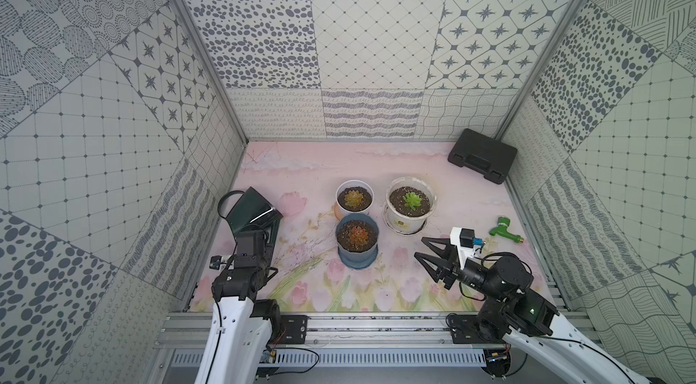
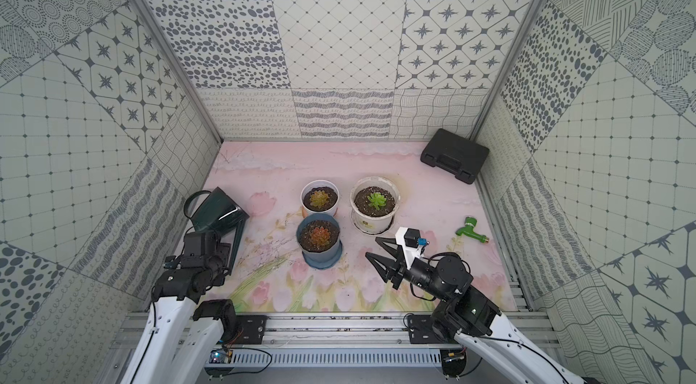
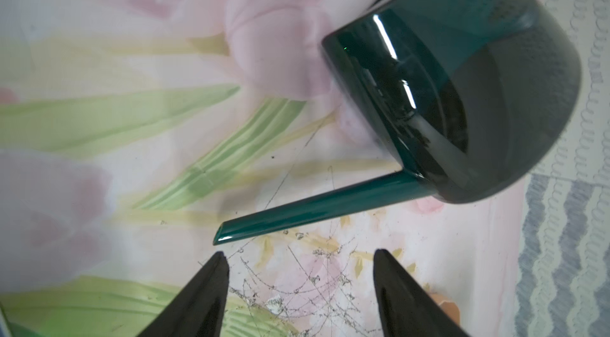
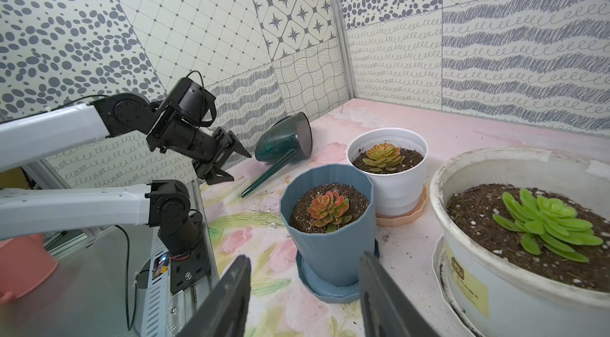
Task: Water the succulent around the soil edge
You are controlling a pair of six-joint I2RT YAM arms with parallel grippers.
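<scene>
A dark green watering can (image 3: pixel 464 101) lies on its side at the table's left, its long spout (image 3: pixel 324 206) pointing toward the near edge. My left gripper hangs over it, open, fingertips near the spout's end, nothing between them. My right gripper stands open and empty at the right front, facing the pots. Three succulents sit in pots mid-table: a reddish one in a blue pot (image 1: pixel 358 250), a yellowish one in a white pot (image 2: pixel 319 208), and a green one (image 4: pixel 547 222) in a larger cream pot (image 4: pixel 508 292).
A black case (image 1: pixel 482 154) lies at the back right, and a green tap-like nozzle (image 2: pixel 472 232) at the right side. The table's back and the front middle are otherwise clear. Patterned walls enclose the left, back and right.
</scene>
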